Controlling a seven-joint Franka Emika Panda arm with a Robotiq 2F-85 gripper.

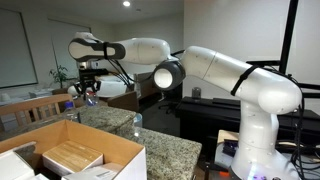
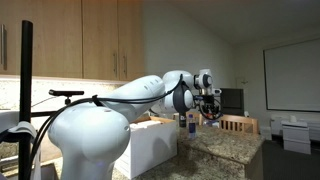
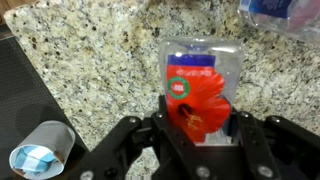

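A clear package with a red hibiscus flower and a blue band on its front [image 3: 195, 95] fills the middle of the wrist view. My gripper is shut on it, one finger on each side of its lower part. Granite countertop shows beneath it. In exterior view 1 the gripper [image 1: 89, 94] hangs above the far part of the counter, at the left, and what it holds is too small to make out. Exterior view 2 has the gripper [image 2: 208, 104] over the counter's far side.
Below the arm stands an open cardboard box [image 1: 122, 152] with a smaller box inside. A clear bottle [image 1: 138, 124] is on the counter beside it. Another bottle [image 3: 282, 12] lies top right in the wrist view, and a white container [image 3: 42, 150] sits lower left. Wooden chairs border the counter.
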